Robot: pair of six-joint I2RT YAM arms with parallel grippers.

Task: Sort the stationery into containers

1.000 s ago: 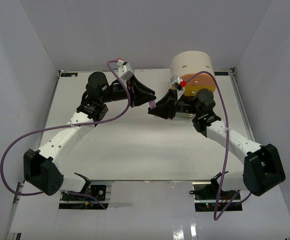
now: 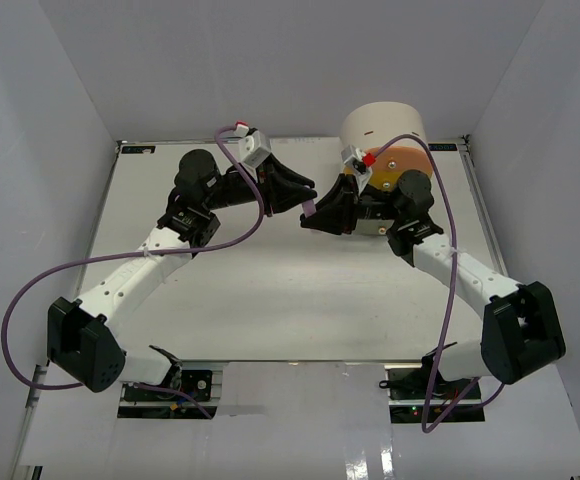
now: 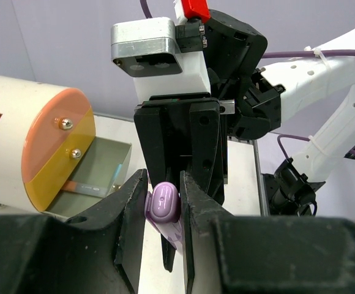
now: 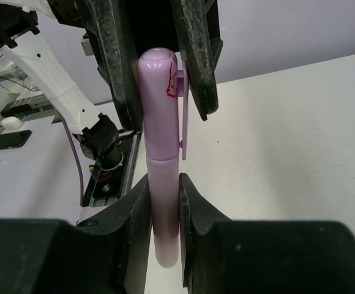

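Note:
A pink capped marker [image 2: 308,208] is held in the air between both grippers near the table's centre. My left gripper [image 2: 306,192] is shut on one end; in the left wrist view the marker's pink tip [image 3: 164,202] pokes up between its fingers. My right gripper [image 2: 317,218] is shut on the other end; in the right wrist view the marker [image 4: 160,116] stands upright, its clip and a red mark visible, between the right fingers below and the left gripper's fingers above.
A cream cylindrical organiser [image 2: 380,122] with orange and yellow sides stands at the back right, with an olive compartment [image 3: 107,160] holding some items. The white table [image 2: 250,310] is clear in front and at left.
Both grippers and the marker between them have shifted very slightly to the right; the right arm's elbow has moved a little as well.

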